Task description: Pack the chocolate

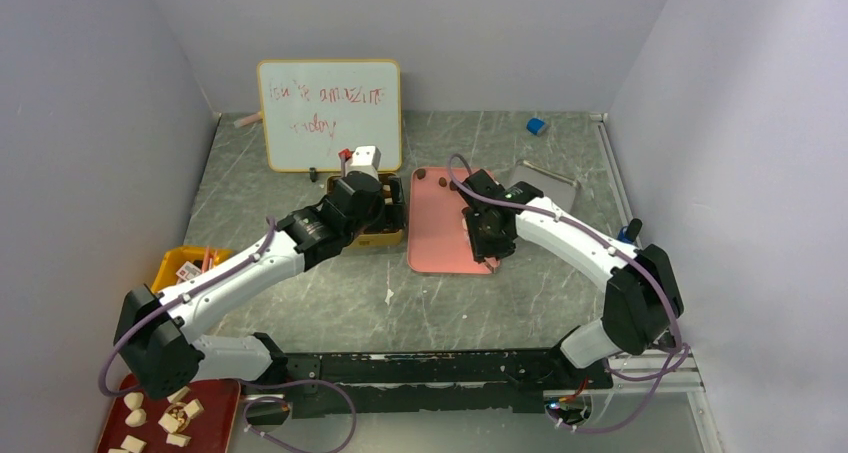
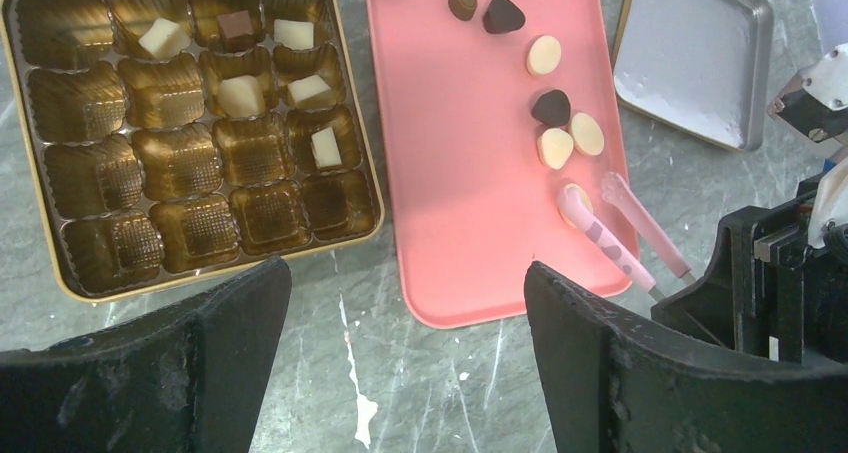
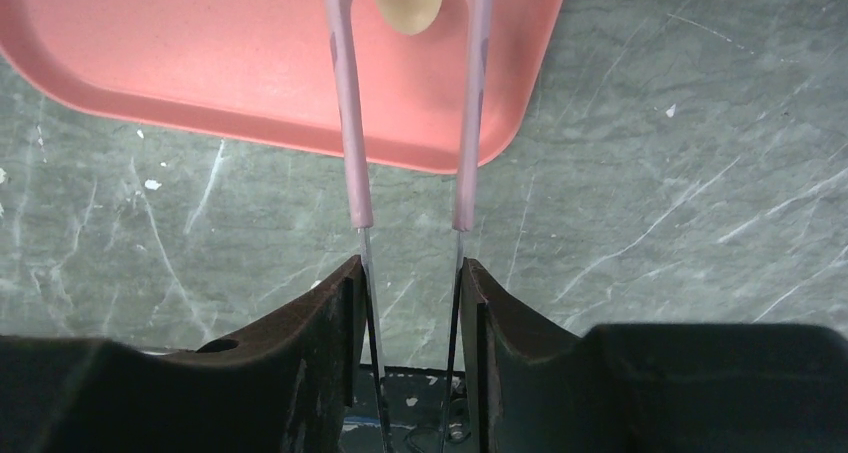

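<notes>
In the left wrist view a gold box point(image 2: 20, 153) divided into compartments holds several pale pieces and a brown chocolate point(image 2: 236, 30). Beside it lies a pink tray point(image 2: 450, 163) with dark chocolates point(image 2: 551, 108) and round white chocolates point(image 2: 543, 55). Over the tray's lower right part, my right gripper holds long pink-tipped tweezers, open; their tips point(image 3: 349, 103) stand either side of a white chocolate point(image 3: 410, 3), with gaps showing in the right wrist view. My left gripper hangs above the gap between box and tray, black fingers wide apart and empty.
A grey tray point(image 2: 690, 53) sits right of the pink one. At the back stands a whiteboard point(image 1: 330, 113), with a blue object point(image 1: 536, 126) to the right. A yellow bin point(image 1: 175, 263) and a red tray point(image 1: 220, 423) with pale pieces are at left. The front counter is clear.
</notes>
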